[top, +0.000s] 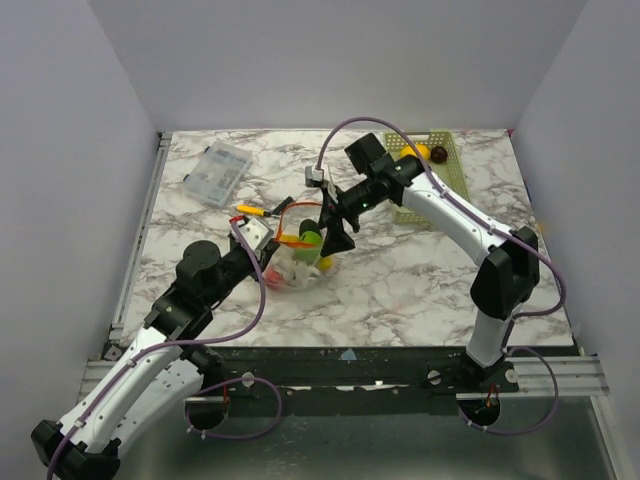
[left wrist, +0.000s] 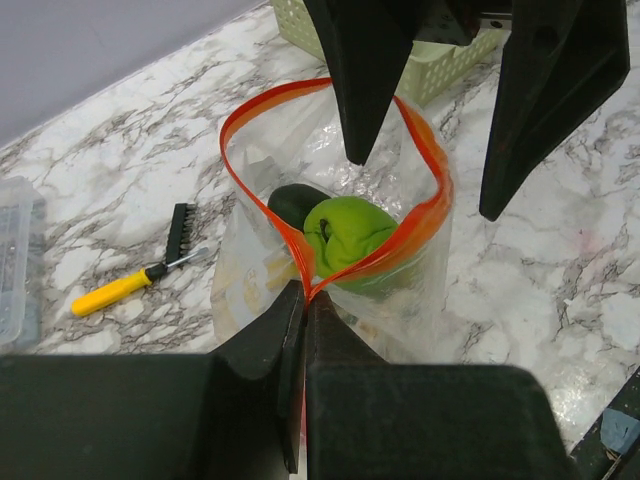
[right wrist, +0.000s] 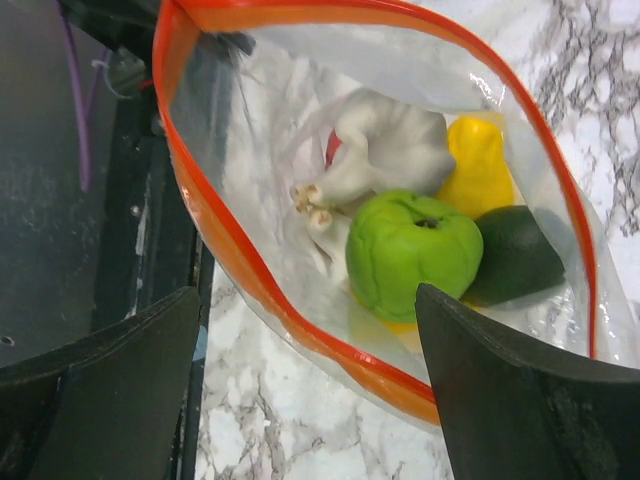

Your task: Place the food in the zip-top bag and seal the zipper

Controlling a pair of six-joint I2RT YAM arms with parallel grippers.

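An open zip bag (top: 290, 270) with an orange rim stands mid-table, holding a green pepper (right wrist: 413, 255), a dark green item (right wrist: 518, 255), a yellow item (right wrist: 475, 160) and pale pieces (right wrist: 385, 150). My left gripper is shut on the bag's rim at one corner. My right gripper (top: 330, 225) is open over the bag's far side, its fingers (left wrist: 365, 90) above the rim on either side.
A green basket (top: 450, 165) with produce stands at the back right. A clear plastic case (top: 215, 170), a yellow-handled screwdriver (left wrist: 110, 295) and a black comb-like tool (left wrist: 178, 230) lie at the left. The right front table is clear.
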